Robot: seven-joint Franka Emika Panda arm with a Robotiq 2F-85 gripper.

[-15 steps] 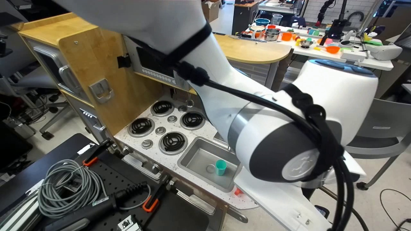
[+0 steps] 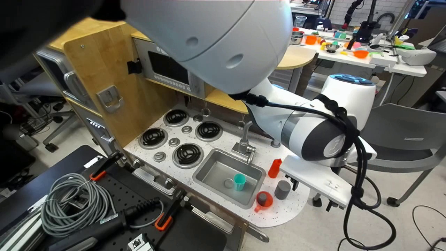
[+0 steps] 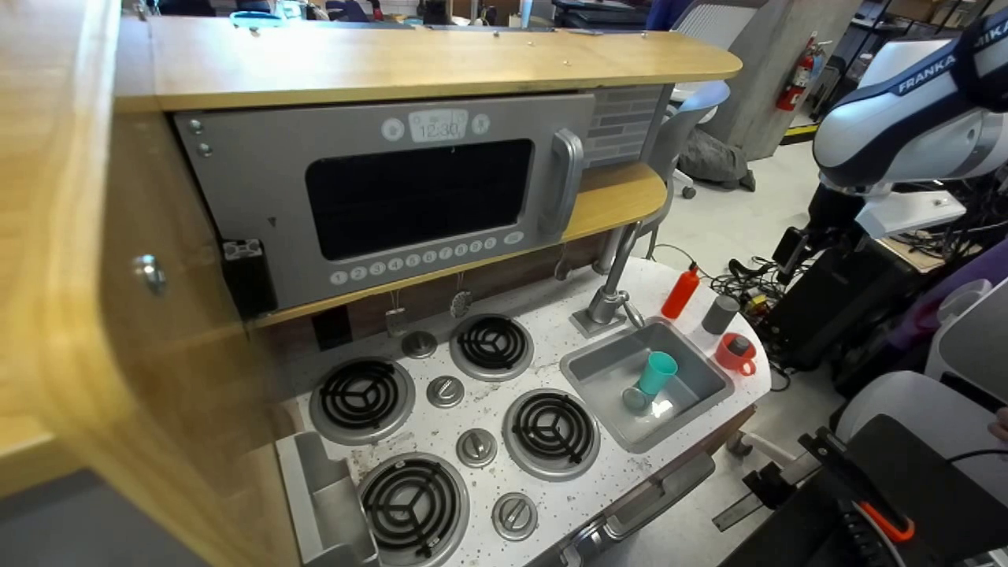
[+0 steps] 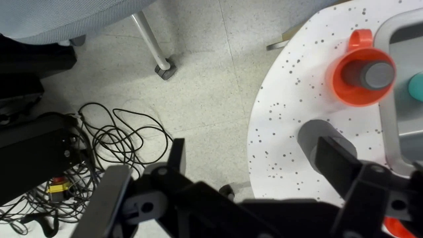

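My gripper is open, its two fingers wide apart with nothing held between them. Below it in the wrist view lie bare floor and the counter's rounded end. A grey cylinder (image 4: 317, 137) stands on the counter, partly covered by the right-hand finger (image 4: 337, 164) in that view. Beside the sink sits an orange-red mug (image 4: 337, 85) with a smaller dark grey piece (image 4: 378, 75) inside. Exterior view 2 has the gripper (image 3: 789, 255) in the air beyond the counter's right end. A red bottle (image 3: 680, 291) stands near the grey cylinder (image 3: 720, 315).
The grey sink (image 2: 200, 169) contains a teal cup (image 2: 239, 182) and a clear round item (image 2: 228, 183). The tap (image 2: 245, 140) rises behind it. Several burners lie left of the sink, under a toy microwave (image 3: 283, 189). A chair (image 2: 407, 134) stands beyond the arm.
The tap, red bottle, grey cylinder and whole mug now show where the arm had covered them.
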